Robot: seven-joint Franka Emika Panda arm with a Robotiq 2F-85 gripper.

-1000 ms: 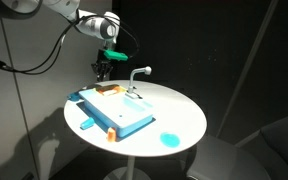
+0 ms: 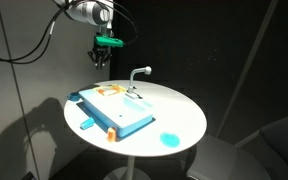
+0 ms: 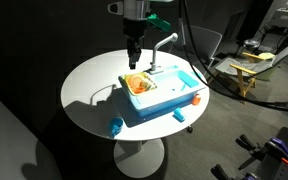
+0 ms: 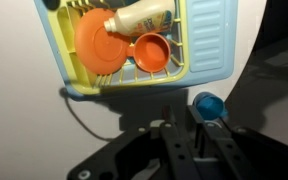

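Observation:
High over the table, my gripper [image 3: 133, 64] points down, clear of everything on it. Its dark fingers show at the bottom of the wrist view [image 4: 180, 120], where no held object can be made out; how far they are closed is unclear. Beside them in that view, lower down on the table, stands a blue cup [image 4: 209, 105]. A yellow rack in the blue sink tub [image 4: 212, 65] holds an orange plate [image 4: 100, 43], an orange cup [image 4: 152, 52] and a cream bottle [image 4: 142, 17]. The same blue cup [image 3: 115, 126] is near the table's edge in exterior view 2.
A grey faucet [image 2: 139, 72] rises behind the tub. An orange object [image 2: 111, 134], a blue object [image 2: 87, 124] and a cyan disc [image 2: 170, 140] lie on the round white table [image 2: 174, 110]. Its right side is mostly clear.
In exterior view 1 my arm and gripper have moved up and somewhat to the left. The things on the table look unmoved.

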